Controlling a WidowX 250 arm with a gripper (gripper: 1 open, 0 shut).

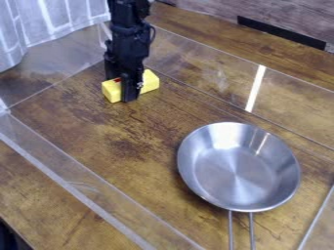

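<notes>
The black arm reaches down from the top, and its gripper (127,78) sits over a yellow block (146,81), probably a sponge, on the wooden surface in the upper left. The gripper is shut on the yellow block, covering its middle; its fingertips are hard to make out.
A steel pan (237,166) with its handle toward the front rests at the right. The wooden surface (92,166) is clear at lower left and centre. Clear panels edge the area, and a white curtain-like cloth (33,29) is at the top left.
</notes>
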